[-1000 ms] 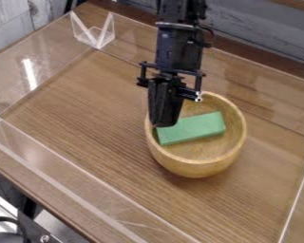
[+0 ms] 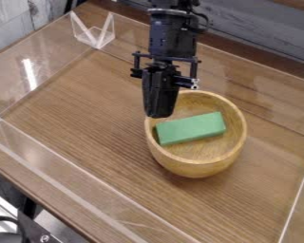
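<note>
A wooden bowl (image 2: 208, 163) sits right of centre on the wooden table, holding a green block (image 2: 193, 127). My black gripper (image 2: 156, 106) is above the bowl's upper left rim, pointing down; it looks shut, with nothing visible between its fingers. Whether it touches the rim cannot be told from this view.
A small clear wire-like object (image 2: 91, 30) stands at the upper left. The left and front of the table (image 2: 79, 133) are otherwise bare. Black cables lie at the bottom left edge, and a dark edge runs along the back right.
The gripper has moved slightly up and to the left. The bowl and the green block look unchanged.
</note>
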